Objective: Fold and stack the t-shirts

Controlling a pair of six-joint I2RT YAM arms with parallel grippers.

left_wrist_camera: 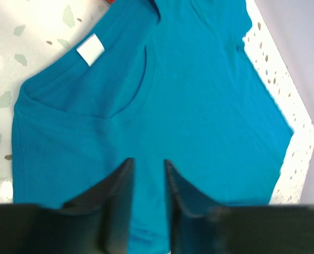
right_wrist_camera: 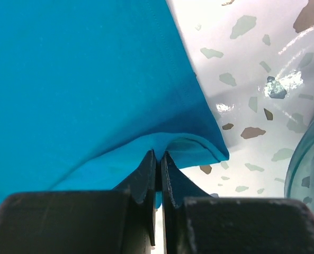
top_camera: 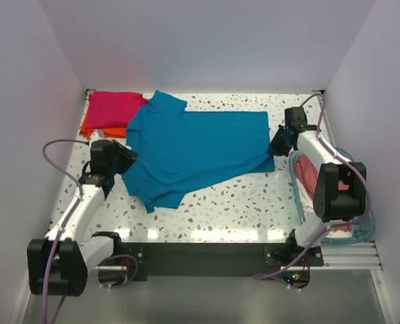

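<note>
A blue t-shirt (top_camera: 200, 142) lies spread across the table, its near edge partly turned over toward the middle. My right gripper is shut on the hem of the blue t-shirt (right_wrist_camera: 93, 79), which is pinched into a small raised fold near its right corner. Above the shirt's left end, by the collar, hovers my left gripper; its fingers stand apart with no cloth visibly held between them. In the left wrist view the blue t-shirt (left_wrist_camera: 199, 100) shows its neckline and a white label.
Folded red and orange shirts (top_camera: 115, 110) are stacked at the back left. At the right edge stands a clear blue basket (top_camera: 367, 226) holding pink and white cloth. The speckled table (top_camera: 233, 209) is bare along the front.
</note>
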